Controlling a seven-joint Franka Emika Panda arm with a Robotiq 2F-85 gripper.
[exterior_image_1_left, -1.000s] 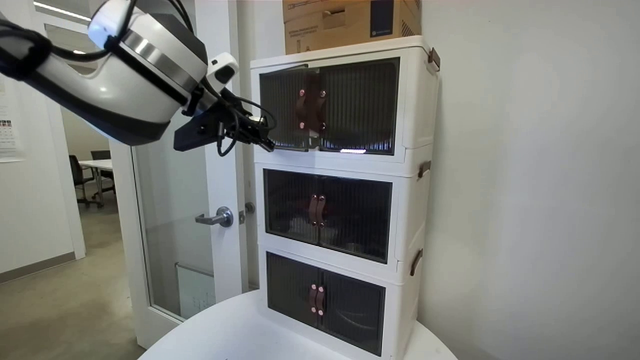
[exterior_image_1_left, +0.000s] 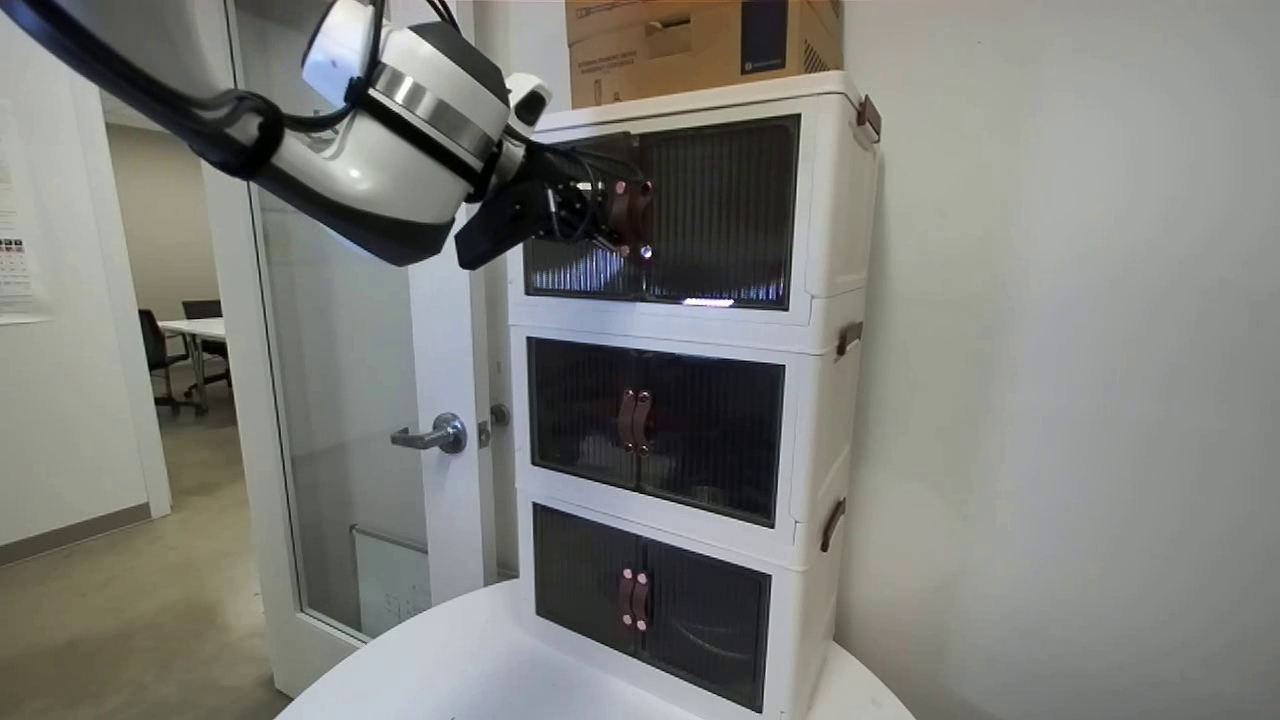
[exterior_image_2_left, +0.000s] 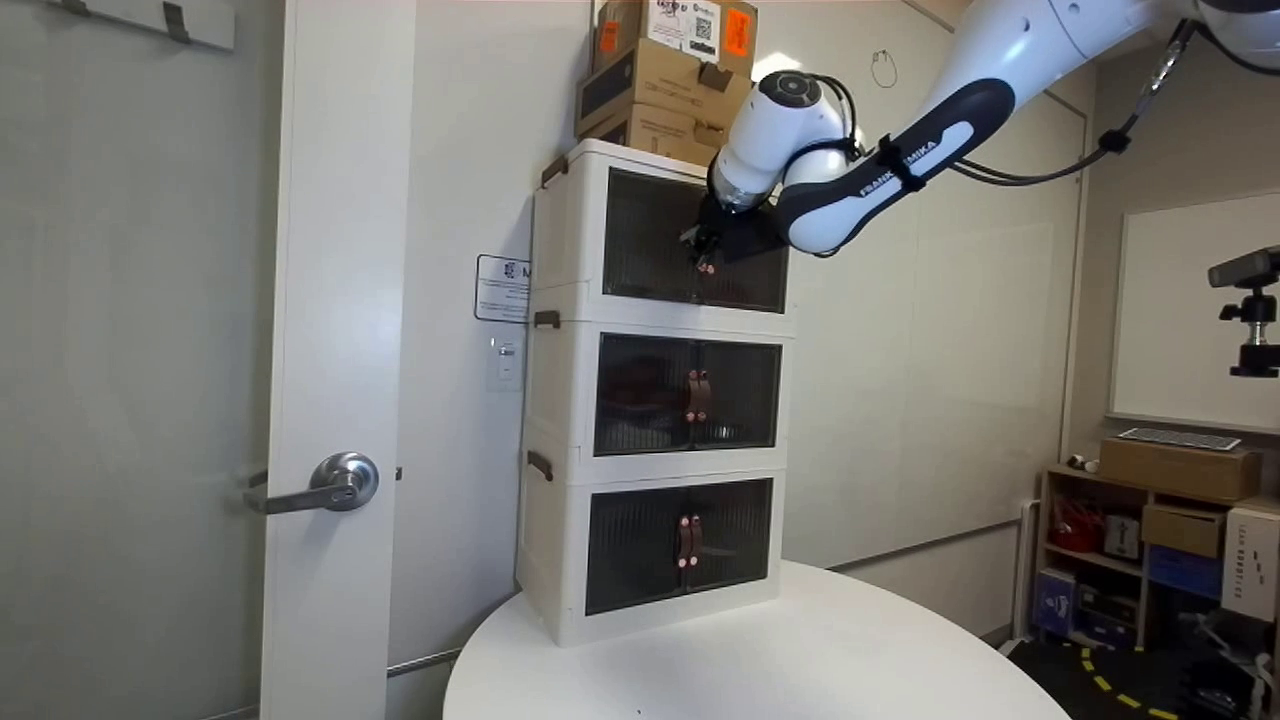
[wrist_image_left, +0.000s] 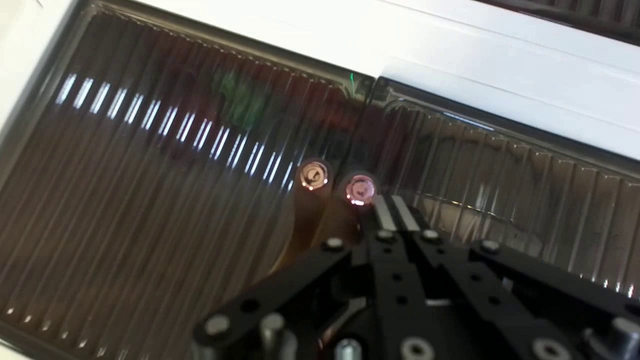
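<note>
A white cabinet (exterior_image_1_left: 828, 210) has three stacked compartments with dark ribbed double doors. The top left door (exterior_image_1_left: 558, 264) stands flush, or nearly so, beside the top right door (exterior_image_1_left: 720, 216). Brown handles with copper rivets (wrist_image_left: 313, 174) sit side by side at the seam. My gripper is shut, its two pale fingertips close together beside a rivet, with nothing showing between them. In the first exterior view, my gripper (exterior_image_1_left: 612, 238) is against or just in front of the top left door, near its handle. Exact contact cannot be told.
Middle (exterior_image_1_left: 654, 420) and bottom (exterior_image_1_left: 648, 600) compartments have their doors closed. Cardboard boxes (exterior_image_2_left: 666, 90) sit on top of the cabinet. The round white table (exterior_image_2_left: 828, 654) is clear in front. A glass door with a lever handle (exterior_image_1_left: 432, 433) stands to the left.
My arm has moved right and in toward the top compartment. Its left door, slightly ajar a second ago, has swung inward to about flush.
</note>
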